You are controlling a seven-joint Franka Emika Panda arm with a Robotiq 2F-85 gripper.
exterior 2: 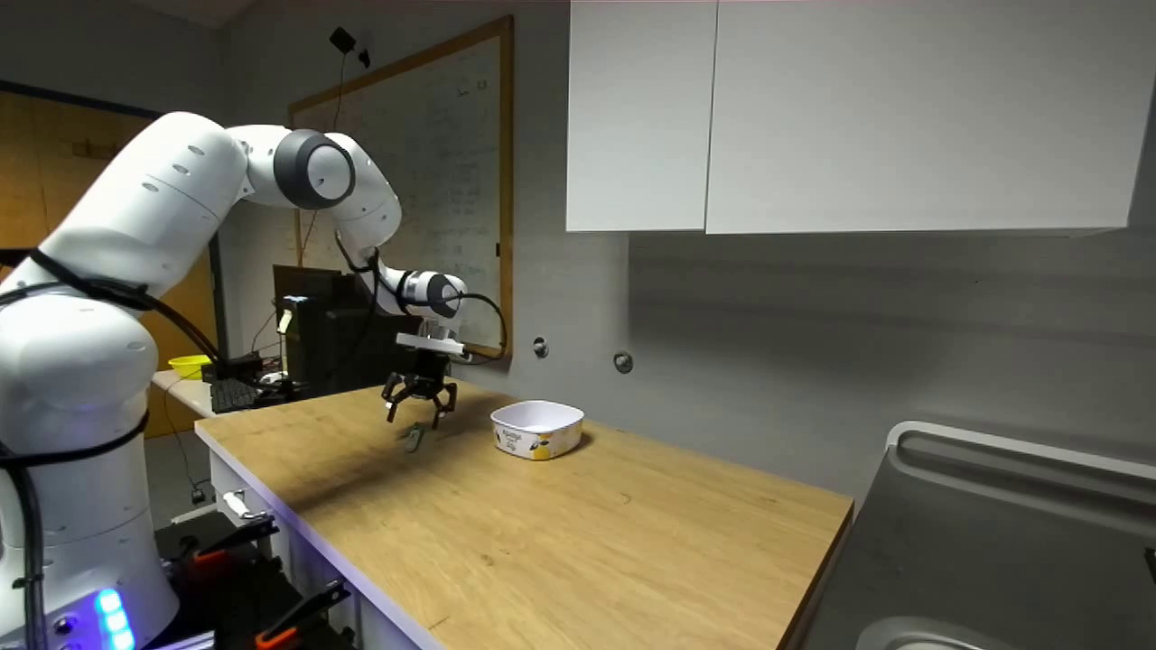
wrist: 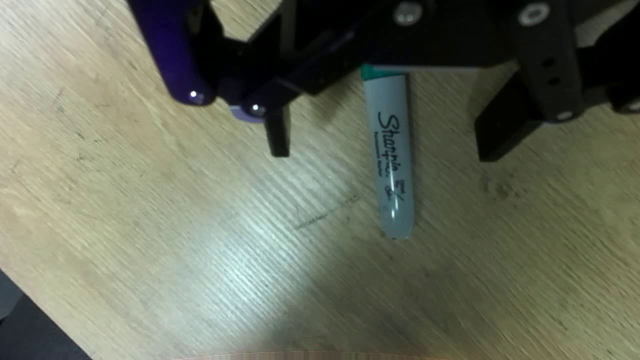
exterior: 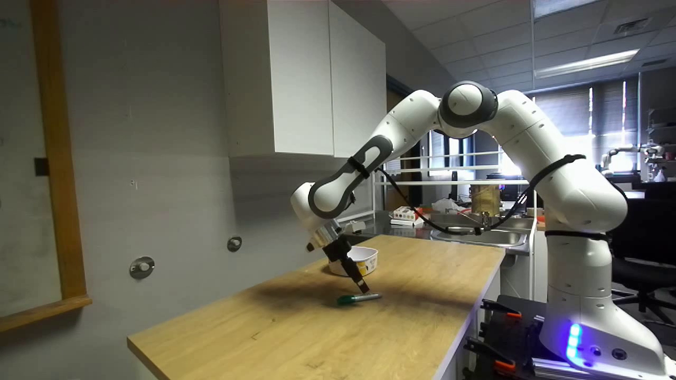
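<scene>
A grey Sharpie marker (wrist: 393, 156) with a green cap lies on the wooden counter; exterior view 1 shows the whole marker (exterior: 358, 298). Over it hangs my gripper, fingers wide apart, one finger to each side of the marker and neither touching it in the wrist view. Part of the cap is hidden there behind the gripper's body. From the other side, the gripper (exterior 2: 418, 417) appears just above the marker (exterior 2: 414, 435), which looks small and blurred. A white bowl (exterior 2: 537, 429) with a lemon print stands on the counter close by.
The wooden counter (exterior 2: 564, 520) is bare beyond the bowl and marker. White cabinets (exterior: 304, 82) hang on the wall above. A sink (exterior: 491, 237) lies past the counter's far end.
</scene>
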